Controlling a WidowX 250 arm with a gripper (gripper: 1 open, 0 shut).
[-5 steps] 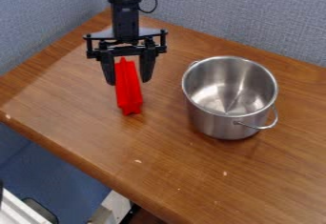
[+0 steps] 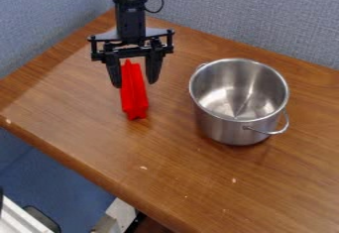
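Note:
A long red object (image 2: 134,93) lies on the wooden table, directly below my black gripper (image 2: 134,70). The gripper's two fingers sit at either side of the object's far end; whether they touch it or are closed on it is unclear. A steel pot (image 2: 240,113) with side handles stands to the right, apart from the gripper, and looks empty.
The wooden table (image 2: 172,177) is bare in front and to the left. Its left edge runs diagonally, with a blue surface (image 2: 34,173) beyond it at lower left. A grey wall is behind.

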